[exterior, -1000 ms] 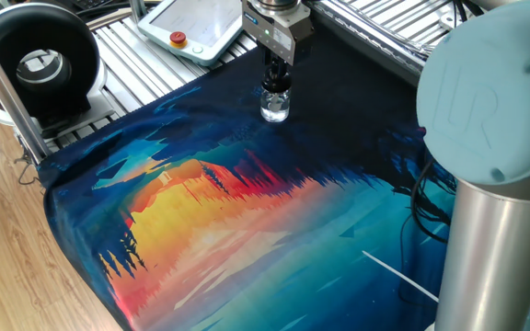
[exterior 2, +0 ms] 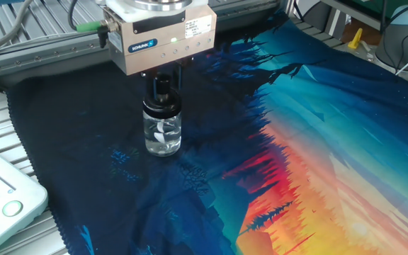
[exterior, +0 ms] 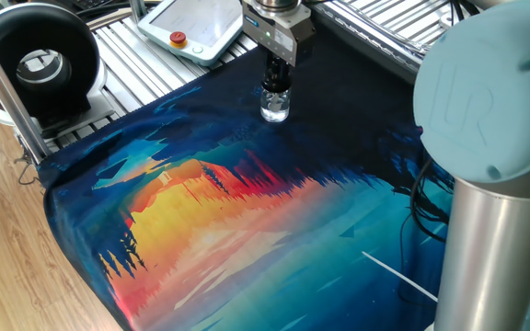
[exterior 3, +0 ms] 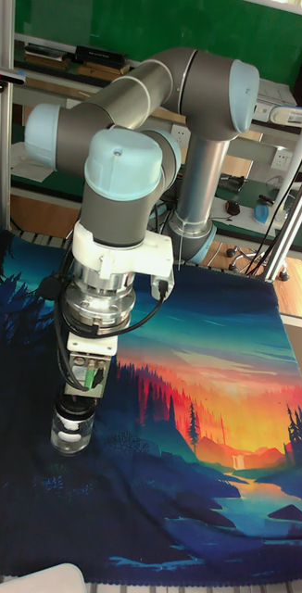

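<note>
A clear glass jar [exterior 2: 163, 134] with a black lid [exterior 2: 161, 106] stands upright on the dark part of the printed cloth; something white shows inside it. My gripper [exterior 2: 164, 86] points down right over the lid, its dark fingers around the narrow black top. Whether the fingers press on that top cannot be made out, black against black. From the opposite side, the jar [exterior: 275, 104] also appears directly below the gripper [exterior: 274, 75]. In the third view the gripper is visible below the arm's wrist, with the jar [exterior 3: 72, 435] showing beneath it.
The landscape-printed cloth [exterior: 247, 239] covers the table, mostly bare around the jar. A teach pendant [exterior: 194, 26] with a red stop button [exterior: 178, 39] lies beyond its edge. A black round device [exterior: 40, 69] stands at the left corner.
The large blue joint cap of the arm has shifted very slightly left. The gripper and jar look unmoved.
</note>
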